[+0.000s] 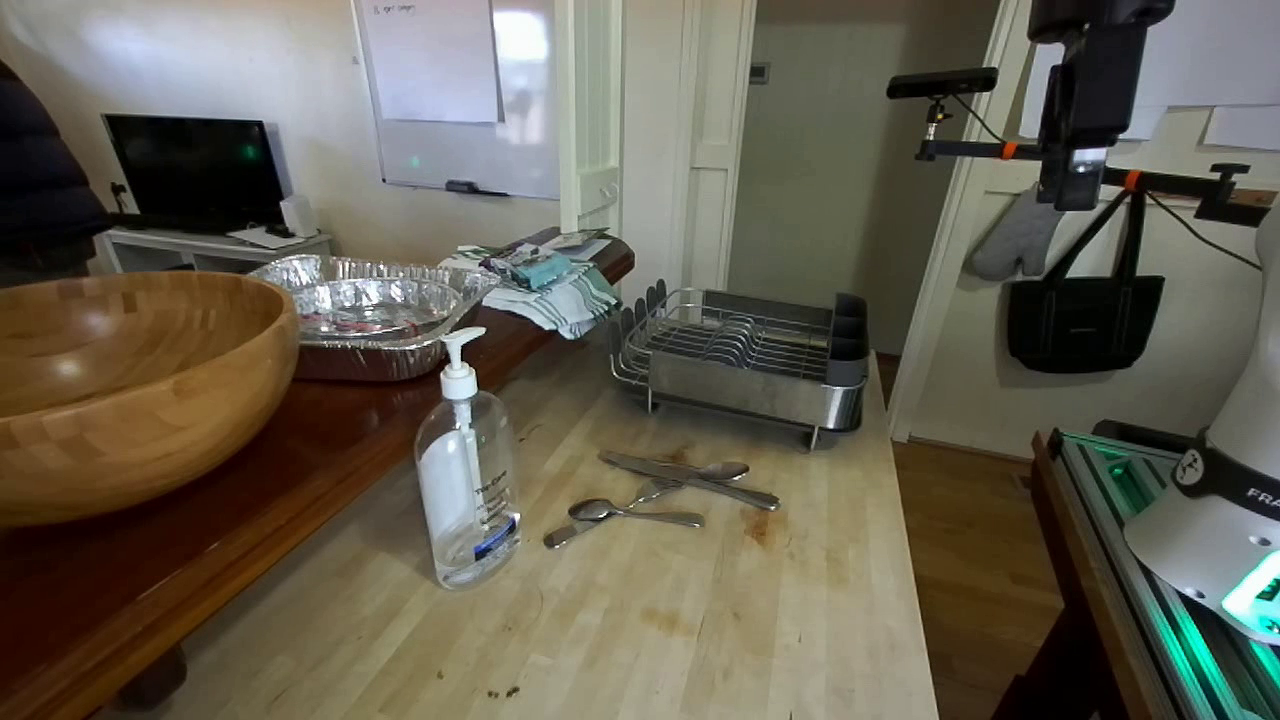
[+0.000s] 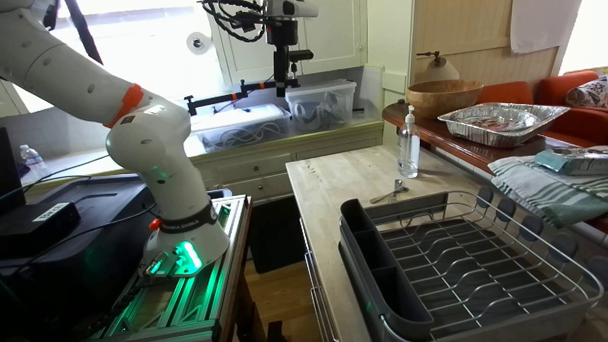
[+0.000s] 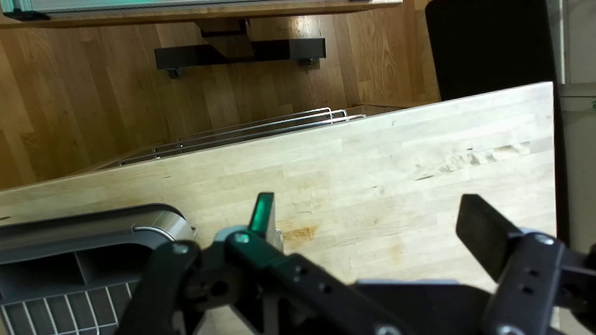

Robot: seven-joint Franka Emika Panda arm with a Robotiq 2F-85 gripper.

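My gripper is open, its two fingers wide apart with only the countertop far below showing between them. In exterior view 1 the gripper (image 1: 1074, 174) hangs high at the upper right, well clear of the counter. Several pieces of metal cutlery (image 1: 708, 484), spoons and knives among them, lie crossed on the light wooden counter (image 1: 768, 624). Behind them stands a dish rack (image 1: 744, 390) with grey cutlery cups (image 2: 379, 256) along one side; those cups look empty. Most of the cutlery is hidden behind the gripper in the wrist view.
A clear pump bottle (image 1: 470, 498) stands upright beside the cutlery. Along the darker raised ledge are a wooden bowl (image 1: 144, 396), foil trays (image 1: 372, 306) and striped towels (image 1: 564, 300). The counter's near part is bare apart from stains and crumbs.
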